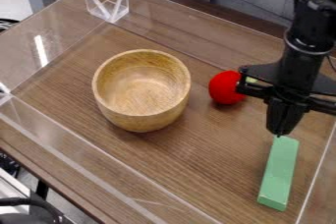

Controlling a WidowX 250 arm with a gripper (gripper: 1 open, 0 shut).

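The black gripper (pixel 281 103) hangs over the right side of the wooden table and looks shut, with nothing visible between its fingers. Below it a long pale green block (pixel 277 173) lies flat. A red round object (pixel 226 87) sits just left of the gripper, with a small light green item (pixel 250 82) behind it, partly hidden by the arm. A wide yellowish wooden bowl (pixel 140 83) rests left of centre.
A clear wire or plastic holder (pixel 105 2) stands at the back left. The table's back middle and front left are bare. The table's left edge shows at the lower left.
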